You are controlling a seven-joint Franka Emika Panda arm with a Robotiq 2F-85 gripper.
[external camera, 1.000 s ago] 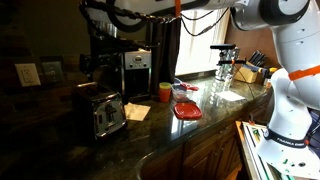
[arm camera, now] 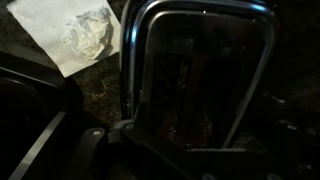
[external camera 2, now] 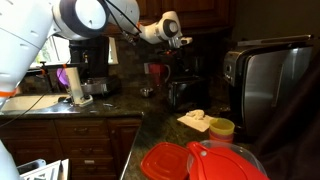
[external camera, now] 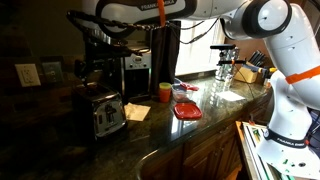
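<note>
A black and silver toaster (external camera: 108, 118) stands on the dark counter at the left in exterior view 1. My gripper (external camera: 84, 73) is above its top, open, with nothing seen between its fingers. From the wrist camera, the toaster's slotted top (arm camera: 205, 75) fills the middle and right, and the dark gripper parts along the bottom edge are hard to make out. Whether anything lies inside the slots is too dark to tell. Beside the toaster lies a white paper (arm camera: 55, 15) with a pale, crumpled-looking item (arm camera: 88, 38) on it.
A tall silver appliance (external camera: 138, 76) stands behind the paper. Further right are a yellow-and-red cup (external camera: 164, 92) and a red plate (external camera: 187, 111). In exterior view 2 a red lid (external camera 2: 225, 162) is close to the camera. Counter in front of the toaster is clear.
The arm's end has shifted a little to the left above the toaster in exterior view 1. Toaster, paper, cup and red plate stay where they were.
</note>
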